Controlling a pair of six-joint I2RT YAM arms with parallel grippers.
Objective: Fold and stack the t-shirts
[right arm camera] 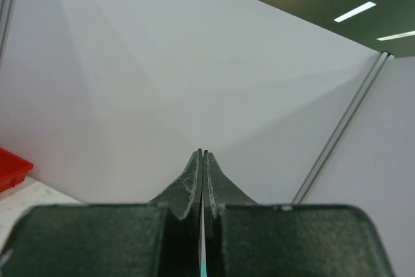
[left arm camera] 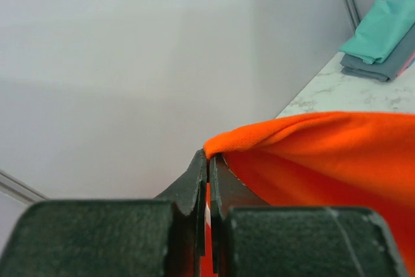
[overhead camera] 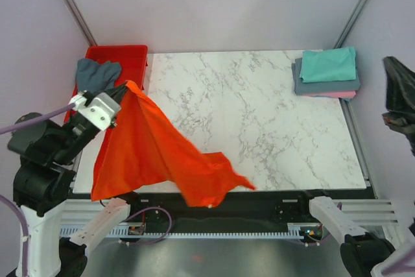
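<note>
An orange T-shirt [overhead camera: 159, 150] hangs from my left gripper [overhead camera: 123, 89] at the left of the top view, its lower part trailing toward the near middle of the table. In the left wrist view the left fingertips [left arm camera: 209, 163] are shut on a fold of it. My right gripper is raised at the right, shut with nothing visible between its fingers; in the top view it is blurred at the right edge. A stack of folded shirts, teal [overhead camera: 327, 64], grey [overhead camera: 305, 86] and pink, lies at the back right.
A red bin [overhead camera: 133, 56] with bunched grey-blue cloth [overhead camera: 97, 76] stands at the back left, partly behind the orange shirt. The marble table [overhead camera: 259, 121] is otherwise clear in the middle and right. White walls [overhead camera: 227, 4] surround the workspace.
</note>
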